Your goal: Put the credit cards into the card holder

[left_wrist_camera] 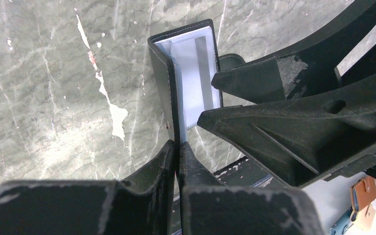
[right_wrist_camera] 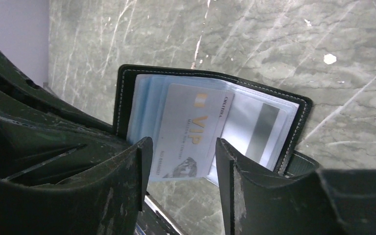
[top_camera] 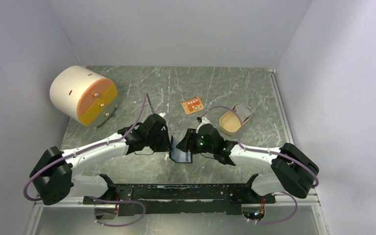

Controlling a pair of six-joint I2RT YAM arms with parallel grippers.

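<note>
The black card holder (left_wrist_camera: pixel 162 73) stands spread open, with clear sleeves inside. My left gripper is shut on its upright cover edge. In the right wrist view a pale VIP card (right_wrist_camera: pixel 188 132) lies flat against the sleeves of the card holder (right_wrist_camera: pixel 293 100); I cannot tell if it is fully inside a sleeve. The right gripper stands open over the card, its two fingers apart with no grip on it. From above, the card holder (top_camera: pixel 181 156) shows between the left gripper (top_camera: pixel 170 147) and the right gripper (top_camera: pixel 183 148).
A tan oval basket (top_camera: pixel 230 124) with a grey item (top_camera: pixel 244 112) in it sits at the right. Farther back lies an orange notebook (top_camera: pixel 192 105). A drum-shaped drawer box (top_camera: pixel 81 95) occupies the back left. Between these, the marble table is clear.
</note>
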